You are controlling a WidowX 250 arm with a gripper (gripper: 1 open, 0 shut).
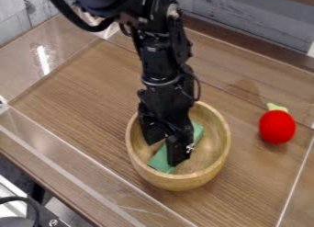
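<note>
A black robot arm reaches down from the top of the view into a wooden bowl [208,166] at the lower middle. My gripper [166,141] is open inside the bowl, over a green object [163,160] that lies on the bowl's floor. The fingers partly hide the green object, and whether they touch it I cannot tell.
A red tomato-like object [276,128] with a green top sits to the right of the bowl. The wooden table [68,102] is clear on the left, with a white wall behind and dark cabling at the lower left corner.
</note>
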